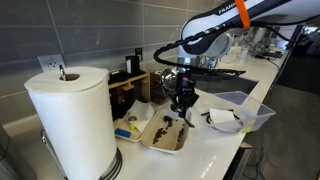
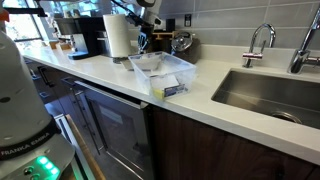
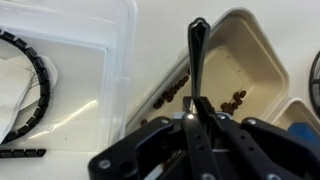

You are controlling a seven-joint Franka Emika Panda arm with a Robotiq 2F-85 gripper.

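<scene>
My gripper is shut on a slender dark utensil point(image 3: 198, 58), whose rounded end points away from the fingers. Below it in the wrist view lies a beige tray point(image 3: 262, 55) with small brown pieces point(image 3: 232, 103) scattered inside. In exterior view 1 the gripper point(image 1: 181, 106) hangs over the right part of that tray point(image 1: 165, 148), with the dark utensil reaching down from it. Whether the utensil touches the tray or the pieces, I cannot tell. The arm hides part of the tray in the wrist view.
A clear plastic bin point(image 1: 258, 112) holding something white stands right of the tray. At left is a paper towel roll point(image 1: 75, 125). Another light tray point(image 1: 130, 128) with yellow and blue items sits beside the beige one. A sink point(image 2: 270, 100) lies farther along the counter.
</scene>
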